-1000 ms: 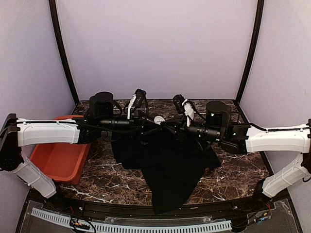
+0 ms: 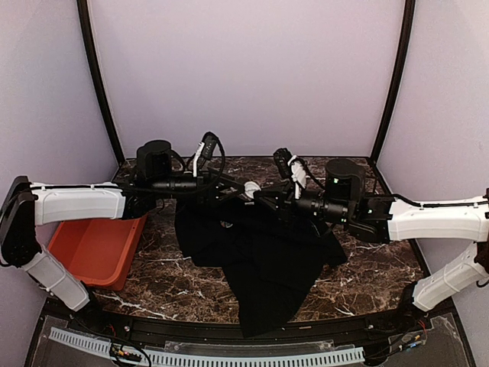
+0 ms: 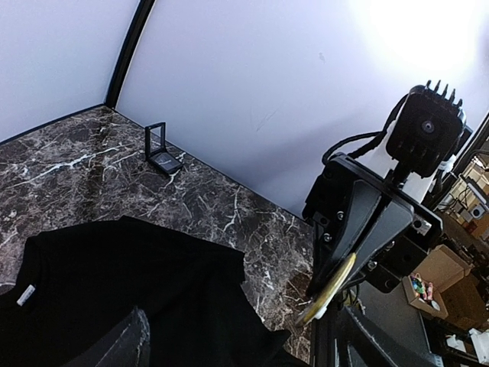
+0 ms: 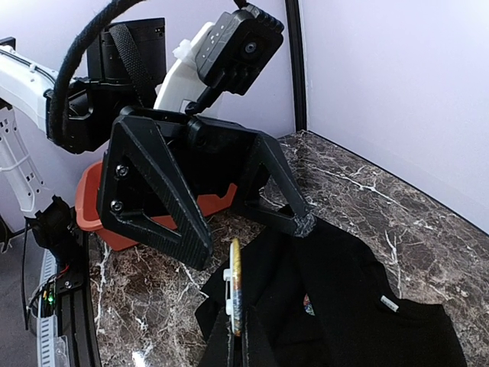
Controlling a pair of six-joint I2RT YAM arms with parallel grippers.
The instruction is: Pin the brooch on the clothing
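Observation:
The round brooch [image 2: 251, 188] is gripped at its edge by my right gripper, which is shut on it above the black clothing [image 2: 267, 260]. In the right wrist view the brooch [image 4: 236, 287] appears edge-on, with a white pin piece [image 4: 228, 284] on its left face. Facing it, my left gripper stands part open, its fingers close to the brooch with no hold on it showing. The left wrist view shows the brooch [image 3: 330, 290] as a thin yellowish edge. The clothing lies spread on the table, well below both grippers.
An orange bin [image 2: 95, 248] stands at the left, under the left arm. A small dark stand [image 3: 163, 151] sits on the marble table toward the back wall. Bare marble [image 2: 374, 275] shows at right. A white tag [image 4: 390, 303] and a small patch [image 4: 308, 304] mark the garment.
My left gripper drew back to the left from beside the brooch. The right arm and the clothing stayed practically still.

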